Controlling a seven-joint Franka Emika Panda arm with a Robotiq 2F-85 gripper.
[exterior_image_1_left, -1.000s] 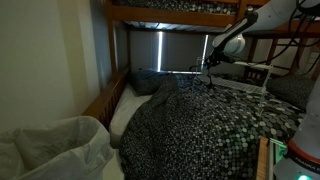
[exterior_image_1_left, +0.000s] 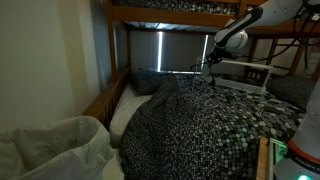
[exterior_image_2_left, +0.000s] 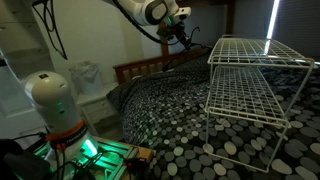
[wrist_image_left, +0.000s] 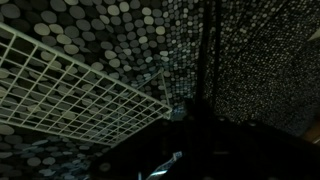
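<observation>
High over the bed, the white arm reaches out with my gripper (exterior_image_2_left: 187, 42) at its end. In the wrist view the gripper is dark, and its fingertips are hard to make out. A long, thin dark object (wrist_image_left: 206, 50) runs upward from the fingers, which look shut on it; what it is I cannot tell. A dark patterned cover (exterior_image_1_left: 165, 130) with pale round spots spreads over the bed below. The white wire rack (exterior_image_2_left: 245, 95) stands beside the gripper, apart from it in the second exterior view.
A white bin or bag (exterior_image_1_left: 60, 150) stands at the left in the first exterior view. Wooden bed rails (exterior_image_1_left: 105, 100) edge the bed, and an upper bunk (exterior_image_1_left: 180, 15) crosses overhead. White drawers (exterior_image_2_left: 98, 105) are behind the arm's base.
The arm's wrist has shifted only slightly at the far end of the bed. The cover, rack and bin look the same.
</observation>
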